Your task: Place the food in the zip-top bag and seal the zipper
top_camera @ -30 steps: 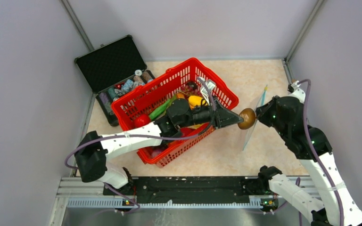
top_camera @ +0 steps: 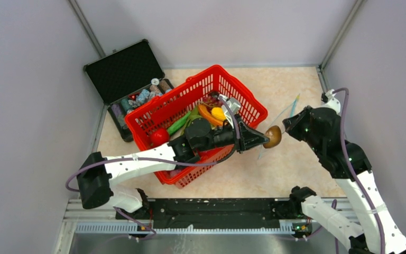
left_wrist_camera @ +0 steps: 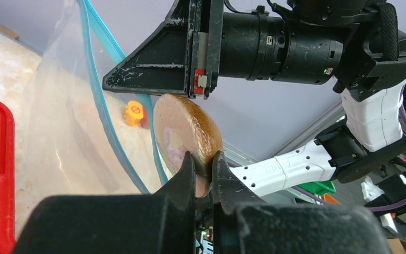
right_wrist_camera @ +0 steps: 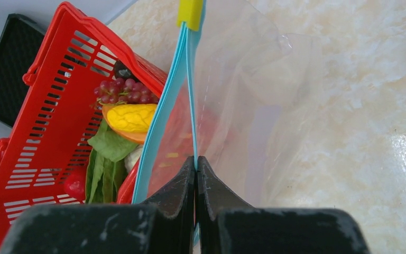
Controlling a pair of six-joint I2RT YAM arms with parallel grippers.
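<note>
A clear zip top bag (left_wrist_camera: 58, 121) with a blue zipper (right_wrist_camera: 164, 106) and yellow tab (right_wrist_camera: 190, 11) stands upright right of the basket. My right gripper is shut on the bag's zipper edge. My left gripper is shut on a brown-rimmed round food piece with a pale face (left_wrist_camera: 180, 127), held just outside the bag's opening, under the right gripper in the left wrist view; in the top view it appears as a brown disc (top_camera: 273, 136).
The red basket (top_camera: 137, 121) of toy fruit and vegetables sits left of the bag, beneath my left arm. An open black case (top_camera: 121, 71) lies at back left. Bare table (top_camera: 306, 169) shows at front right.
My left gripper, with the food, has moved a little left and away from my right gripper. The bag's lower end has shifted left too.
</note>
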